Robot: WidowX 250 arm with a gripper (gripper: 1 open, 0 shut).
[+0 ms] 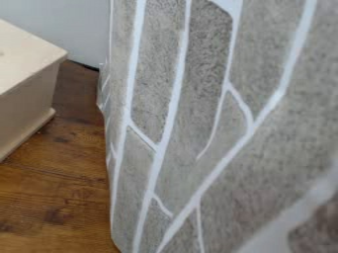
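Note:
A large grey, speckled surface [224,119] crossed by branching white lines fills the right two-thirds of the camera view, very close to the camera. Its left edge runs from top to bottom and is a little uneven, with a glossy crumpled bit near the middle. No part of my gripper shows in this view.
A cream box [23,84] with a lidded top stands at the upper left. Wooden floor [53,203] is bare at the lower left, below the box. A pale wall [69,22] is behind.

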